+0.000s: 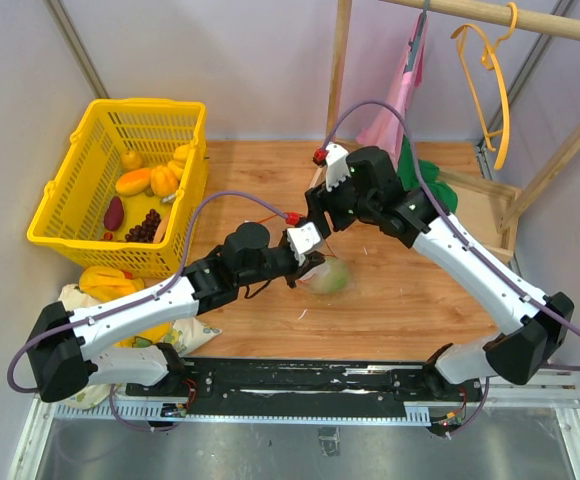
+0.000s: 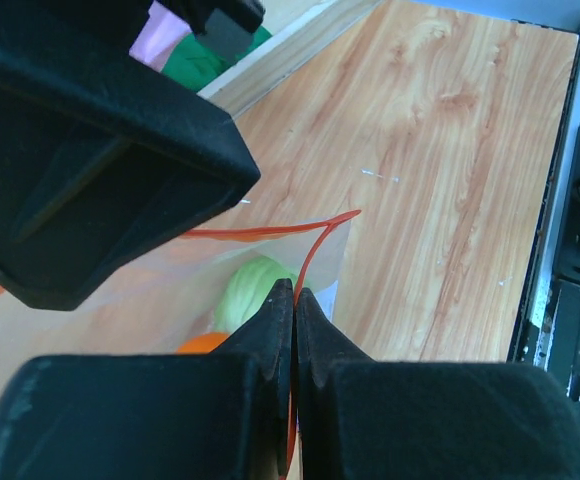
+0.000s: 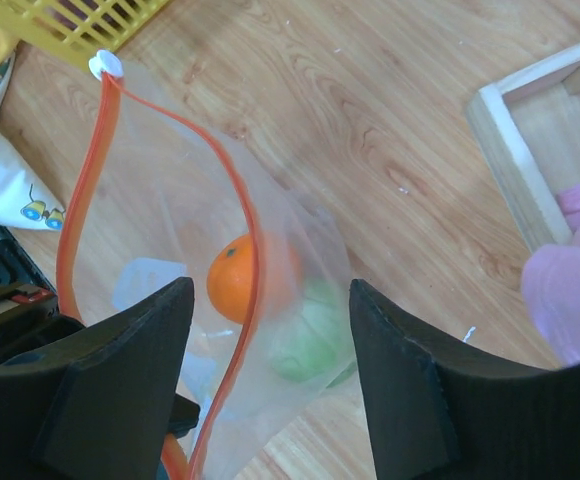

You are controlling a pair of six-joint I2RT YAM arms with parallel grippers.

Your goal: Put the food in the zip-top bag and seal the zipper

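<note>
A clear zip bag [image 3: 170, 220] with an orange-red zipper strip holds an orange toy fruit [image 3: 232, 278] and a pale green one [image 3: 312, 336]; in the top view it is partly hidden by my arms. My left gripper is shut on the bag's edge, the red strip running between its fingertips. My right gripper stands open above the bag, the zipper strip visible between its fingers, close beside my left gripper.
A yellow basket [image 1: 55, 215] of toy food sits at the left, with cloths below it. A wooden rack [image 1: 490, 185] with hanging pink cloth stands at the back right. The table right of the bag is clear.
</note>
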